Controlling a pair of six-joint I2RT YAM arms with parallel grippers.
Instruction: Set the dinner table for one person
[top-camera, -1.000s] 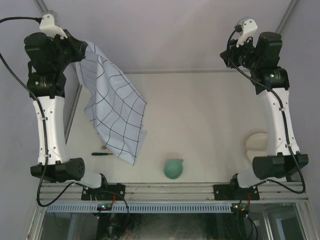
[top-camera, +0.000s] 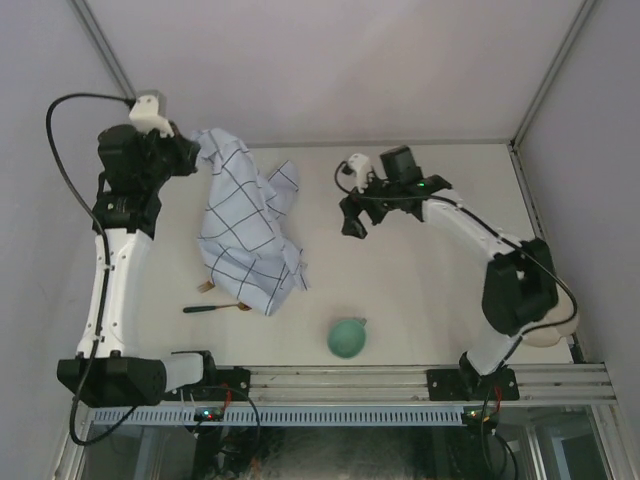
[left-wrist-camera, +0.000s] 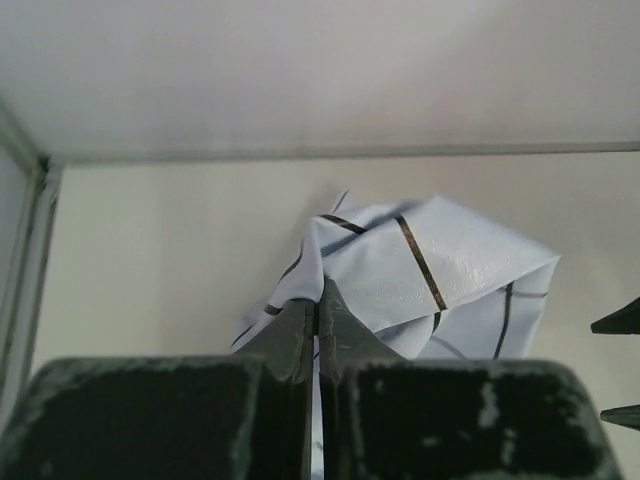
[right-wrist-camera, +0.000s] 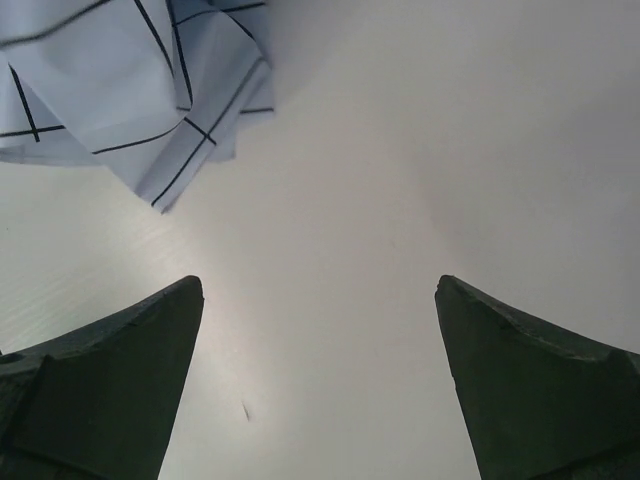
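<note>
A white cloth with dark grid lines (top-camera: 245, 225) lies rumpled on the left half of the table. At its far-left corner, my left gripper is shut on the fabric, which bunches up between the fingertips. To the right of the cloth, my right gripper (top-camera: 358, 220) stands open and empty; the right wrist view shows bare table between its fingers, with the cloth's edge at upper left. A green cup (top-camera: 347, 338) sits near the front edge. A dark-handled utensil (top-camera: 205, 308) lies at the front left, its tip by the cloth.
A beige plate (top-camera: 545, 335) at the front right is partly covered by my right arm. A small brown piece (top-camera: 206, 286) shows beside the cloth's left edge. The table's middle and right are clear except for the green cup and the beige plate, with walls on the left, right and back.
The right gripper has swung left across the table toward the cloth. My left gripper has come down and nearer, and the cloth has gone from hanging to lying more crumpled.
</note>
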